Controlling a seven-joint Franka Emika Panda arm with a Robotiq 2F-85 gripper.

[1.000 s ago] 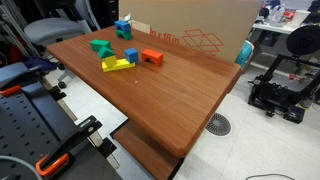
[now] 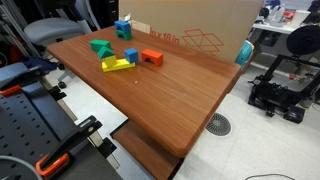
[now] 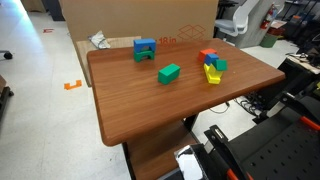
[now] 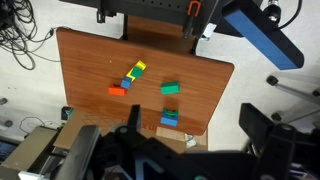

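Small coloured blocks lie on the brown wooden table (image 2: 180,100). A yellow block (image 2: 119,65) has a blue block (image 2: 130,55) beside it and an orange-red arch (image 2: 152,57) close by. Apart from these sits a green block (image 3: 169,74). Farther back, a blue block (image 3: 145,44) appears together with a green arch-shaped block (image 3: 143,55). In the wrist view my gripper looks down from high over the table. Its dark fingers (image 4: 265,135) stand wide apart at the bottom, with nothing held between them.
A large cardboard panel (image 2: 200,25) stands along one table edge. Along another side is a black surface (image 2: 35,130) with dark, orange-marked hardware. Much of the tabletop is bare. White floor (image 3: 45,110) surrounds it, and an office chair (image 2: 280,95) stands beyond.
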